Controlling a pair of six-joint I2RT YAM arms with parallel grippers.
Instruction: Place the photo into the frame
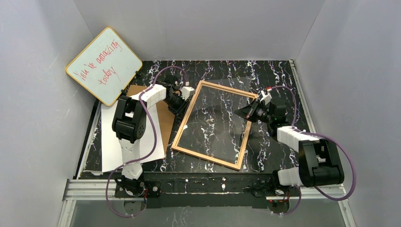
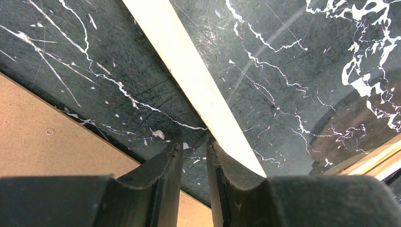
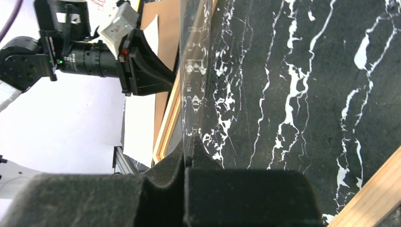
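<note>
The wooden frame (image 1: 206, 156) lies flat on the black marbled table, its middle showing the table's pattern. My right gripper (image 1: 238, 113) is over the frame's right side, shut on a clear sheet (image 3: 194, 71) that rises almost edge-on from its fingertips in the right wrist view. From above, the sheet's outline is hard to make out. At the frame's left side, my left gripper stands open beside the frame bar, with nothing between its fingers. No picture that is plainly a photo shows.
A brown board (image 1: 165, 120) and a white sheet (image 1: 111, 142) lie left of the frame, partly under the left arm. A whiteboard (image 1: 104, 66) with red writing leans at the back left. Bare table (image 1: 272, 68) shows at the back right.
</note>
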